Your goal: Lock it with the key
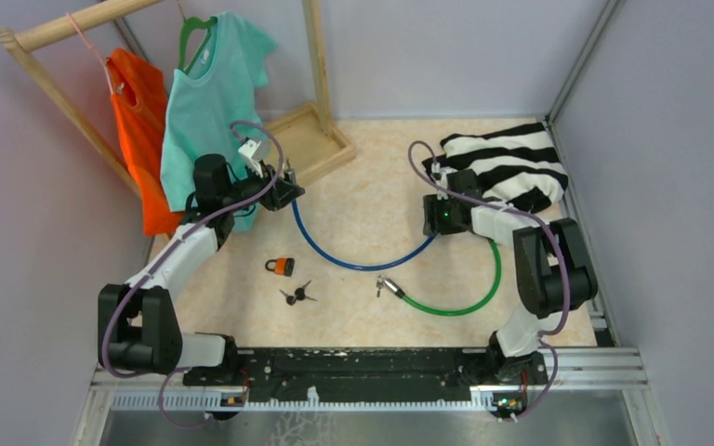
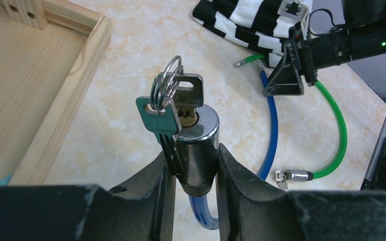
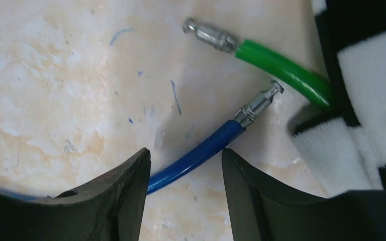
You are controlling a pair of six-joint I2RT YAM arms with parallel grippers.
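Observation:
My left gripper is shut on the silver lock head [image 2: 201,150] of the blue cable lock, held raised, with keys [image 2: 156,115] on a ring in its keyhole. The blue cable [image 1: 353,266] runs down and across the table to my right gripper [image 1: 432,218]. In the right wrist view, the part-open fingers of my right gripper straddle the blue cable [image 3: 191,160] from above, just short of its metal end pin [image 3: 254,106]; whether they touch it I cannot tell.
A green cable lock [image 1: 456,311] lies at front right, its free end [image 3: 216,37] near the blue pin. A striped cloth [image 1: 511,158] is at back right. An orange padlock [image 1: 280,266] and loose keys [image 1: 297,294] lie front left. A wooden tray [image 1: 335,149] and hanging shirts are behind left.

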